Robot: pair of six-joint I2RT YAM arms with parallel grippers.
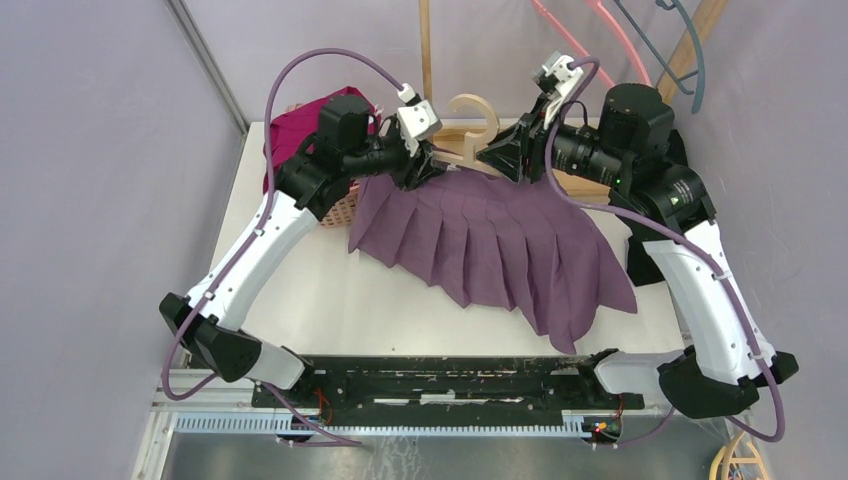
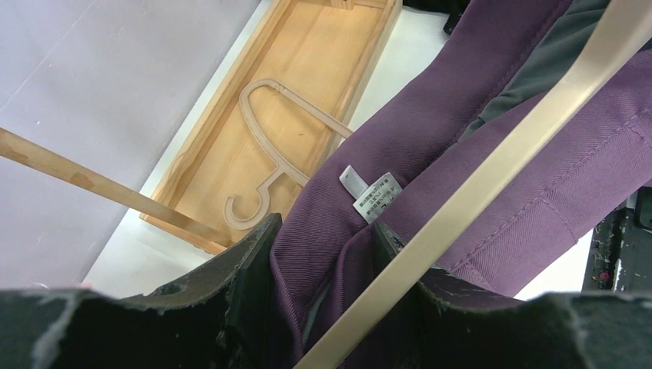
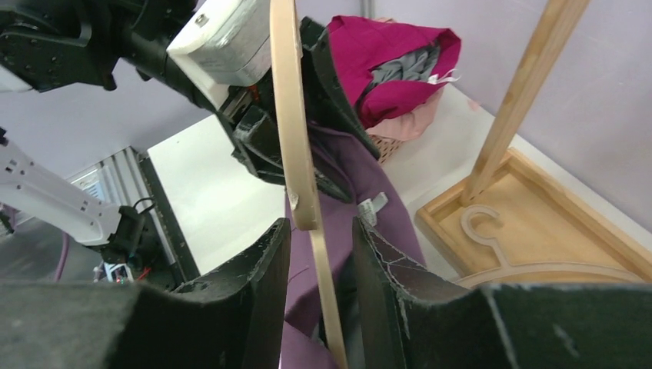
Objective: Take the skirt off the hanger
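Note:
The purple pleated skirt [image 1: 490, 250] hangs from a wooden hanger [image 1: 460, 158] over the white table. My left gripper [image 1: 425, 165] is shut on the skirt's waistband at the hanger's left end; the waistband and label [image 2: 377, 196] show close up in the left wrist view. My right gripper [image 1: 520, 150] is open at the right part of the hanger. In the right wrist view the hanger's bar [image 3: 296, 154] stands in front of the open fingers, with skirt cloth behind it.
A wooden tray [image 3: 553, 215] with spare hangers lies at the back. A basket [image 1: 340, 210] with magenta cloth is at back left. Coloured hangers [image 1: 620, 35] hang at top right, and the front of the table is clear.

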